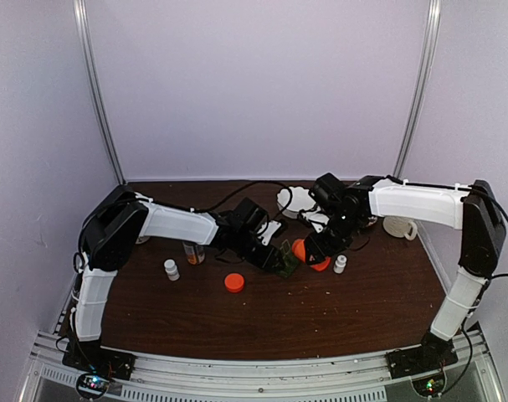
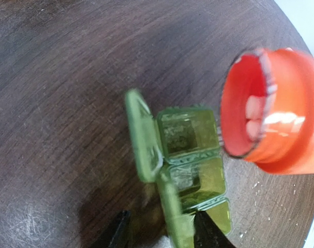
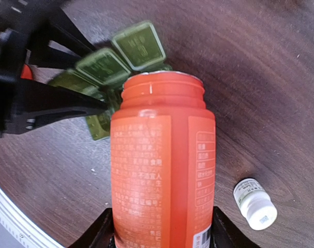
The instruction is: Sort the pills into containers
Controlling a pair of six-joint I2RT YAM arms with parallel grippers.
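Note:
A green pill box with several compartments lies on the table mid-scene, its lids standing up. My left gripper is open around its near end, and a gap shows between one finger and the box. My right gripper is shut on an orange bottle. This bottle is tilted, its uncapped mouth toward the box and slightly above it. Pale pills show inside the mouth. Whether any pill is in the compartments I cannot tell.
An orange-red cap lies in front of the left gripper. Small white bottles lie or stand on both sides, one near the orange bottle. Behind are a white dish and a mug. The front of the table is mostly clear.

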